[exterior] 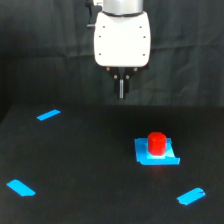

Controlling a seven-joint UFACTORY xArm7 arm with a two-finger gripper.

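Observation:
A small red block [157, 143], rounded in outline, sits on a blue square [171, 159] right of the middle of the dark table. Beyond them, near the top centre, the gripper [122, 90] hangs below the white arm and points down. It is well clear of the red block, up and to the left of it. Its fingers look small and close together against the dark background, and whether they touch is too small to tell. Nothing visible hangs from them.
Blue strips lie flat on the black surface: one at the back left [49, 115], one at the front left [20, 188] and one at the front right [191, 196]. The centre of the table is bare. A dark curtain [40, 60] closes off the back.

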